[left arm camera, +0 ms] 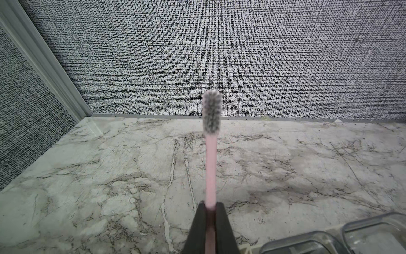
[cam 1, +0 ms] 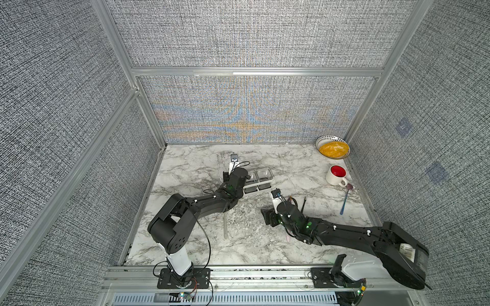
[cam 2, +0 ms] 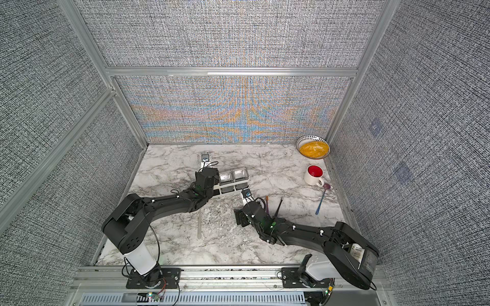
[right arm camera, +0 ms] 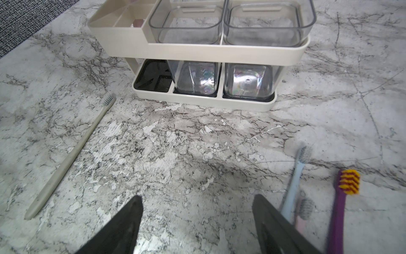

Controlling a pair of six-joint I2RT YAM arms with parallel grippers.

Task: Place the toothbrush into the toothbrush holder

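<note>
A pink toothbrush (left arm camera: 210,160) stands upright, head up, in my left gripper, which is shut on it at the left end of the toothbrush holder (right arm camera: 198,50). The holder is cream with clear cups. My right gripper stands open in front of the holder, nothing between its fingers. In the right wrist view a grey toothbrush (right arm camera: 67,160) lies at left; a blue toothbrush (right arm camera: 294,182), another pink toothbrush (right arm camera: 301,222) and a purple toothbrush (right arm camera: 338,211) lie at right.
At the right side are a bowl (cam 1: 332,148) with yellow contents, a white mug (cam 1: 332,177) with red inside and a spoon (cam 1: 343,204). The back of the table (left arm camera: 275,160) is clear except for the bowl in the right corner.
</note>
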